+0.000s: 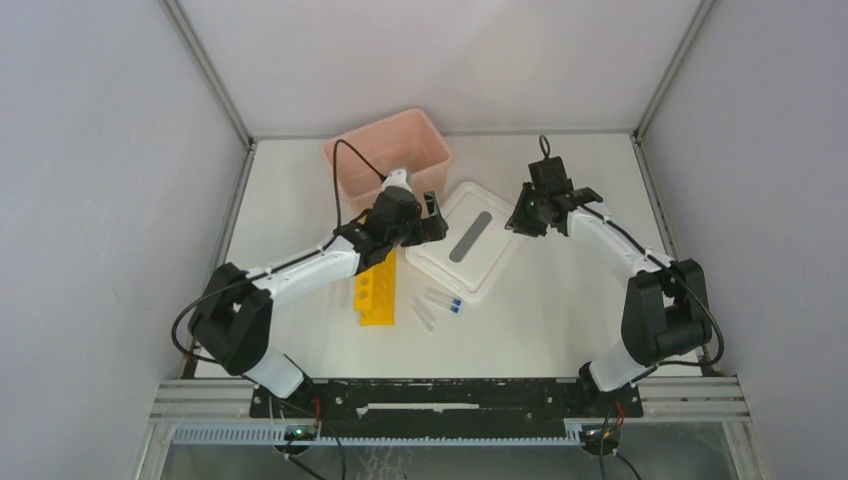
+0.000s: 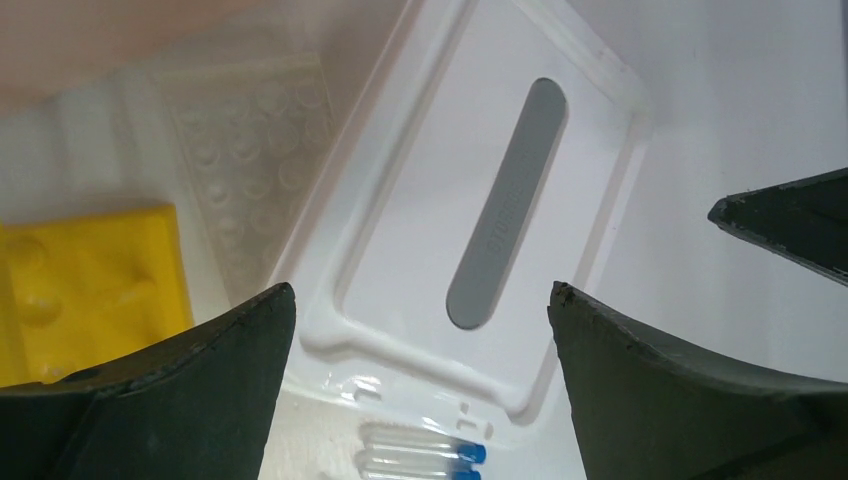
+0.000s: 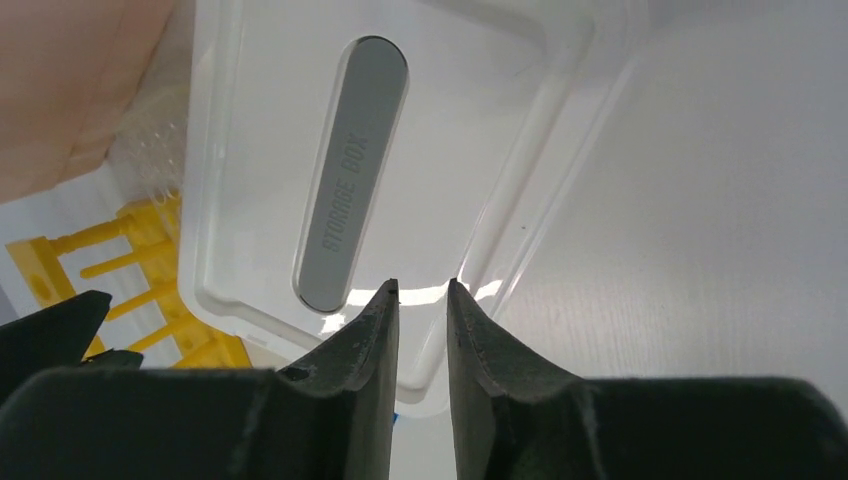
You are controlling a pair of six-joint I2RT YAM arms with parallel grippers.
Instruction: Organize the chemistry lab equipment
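A white lid with a grey "STORAGE BOX" strip, the storage box lid [image 1: 487, 252], lies flat and slanted on the table. Above its left side, my left gripper is wide open with nothing between the fingers. My right gripper hovers by the lid's right edge, a narrow empty gap between its fingertips. Beside the lid's near end lie blue-capped tubes [image 1: 442, 300] and clear slim pieces [image 1: 424, 314]. The yellow rack [image 1: 376, 298] stands to the left, partly under the left arm. A clear dimpled plate [image 2: 250, 160] rests between rack and lid.
At the back left is an open pink bin [image 1: 425, 130], close behind my left gripper; its inside is partly hidden by the arm. Bare table [image 1: 560, 310] stretches across the right and front. Walls enclose the back and sides.
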